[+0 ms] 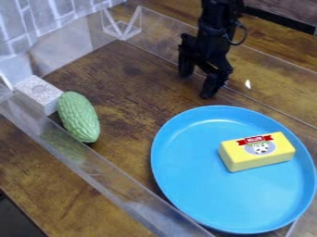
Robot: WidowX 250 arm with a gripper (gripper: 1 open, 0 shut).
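Observation:
The black robot gripper [201,69] reaches down from the top centre to low over the wooden tray floor, behind the blue plate; whether it is open or shut is hard to make out. A yellow box [258,151] with a red and white label rests on the blue plate [210,197] at the right. A green bumpy vegetable [78,117] lies on the wood at the left.
A white speckled block [40,95] stands at the left beside the vegetable. Clear plastic walls [124,176] edge the workspace. The wooden floor [130,97] is bare in the middle. A grey-white tiled surface [37,28] shows at top left.

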